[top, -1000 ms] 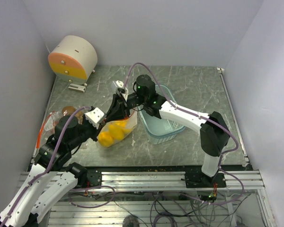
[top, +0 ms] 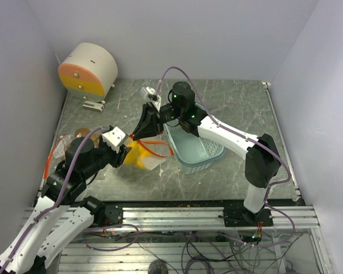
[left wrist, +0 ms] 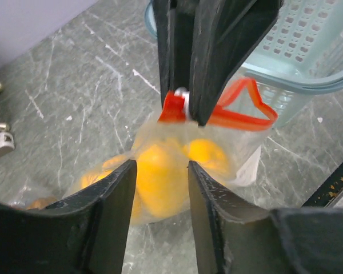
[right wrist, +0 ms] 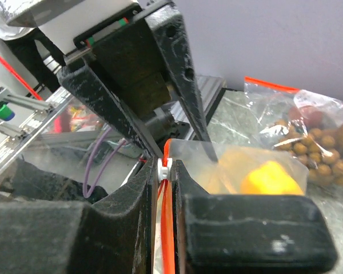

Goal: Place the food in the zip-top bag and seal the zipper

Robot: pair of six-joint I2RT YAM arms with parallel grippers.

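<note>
A clear zip bag [left wrist: 160, 171] with yellow food inside and an orange zipper rim [left wrist: 240, 120] hangs from my right gripper, whose fingers are shut on the white slider at the zipper. My left gripper is open, just below and beside it, its fingertips over the bag's body in the left wrist view. In the top view the bag [top: 140, 154] lies between the two grippers, left of the plastic basket.
A light blue basket [top: 188, 164] stands right of the bag. A second bag with round brown and red items lies at the left. A white and orange box [top: 87, 68] sits at the back left. The table's right part is clear.
The yellow food in the top view is now more covered than about a second ago.
</note>
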